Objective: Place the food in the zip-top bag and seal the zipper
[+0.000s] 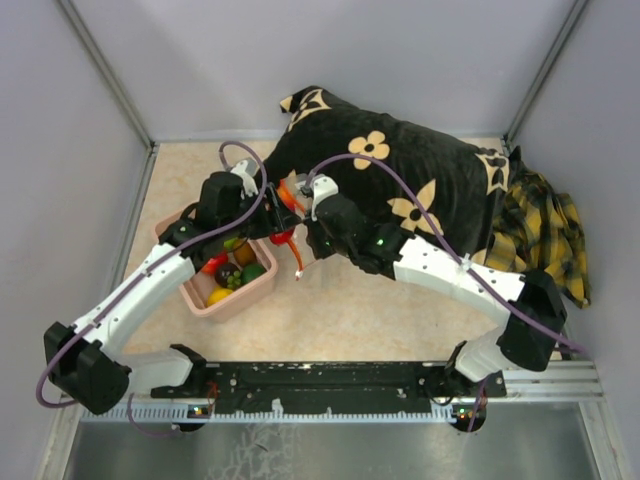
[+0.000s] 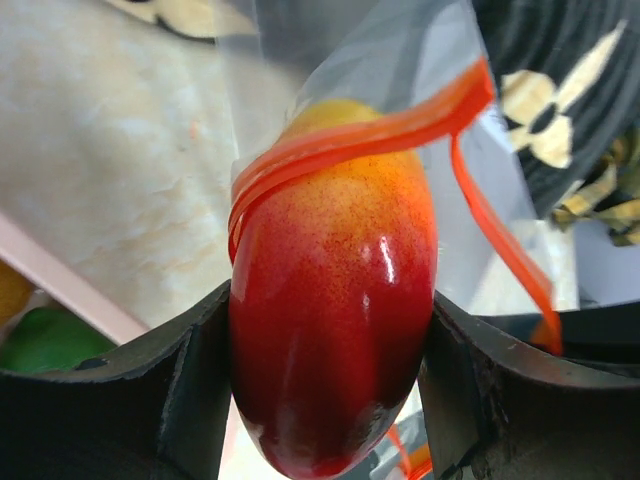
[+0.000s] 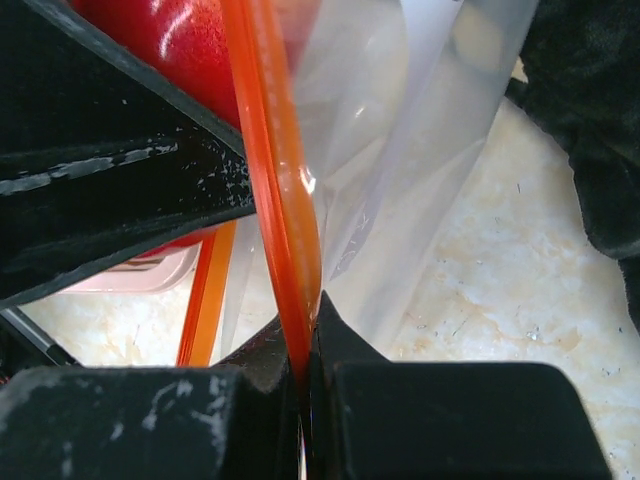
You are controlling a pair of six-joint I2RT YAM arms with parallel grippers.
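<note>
A red-yellow oblong fruit, likely plastic food, sits between the fingers of my left gripper, partly open around it, its upper end under the orange zipper strip of the clear bag. In the right wrist view my right gripper is shut on the bag's orange zipper edge, with the left gripper's black finger and the red fruit just left of it. The top view shows both grippers close together above the table's middle.
A pink bin of assorted toy food stands at left. A black flowered cloth covers the back, with yellow plaid fabric at right. The front table is clear.
</note>
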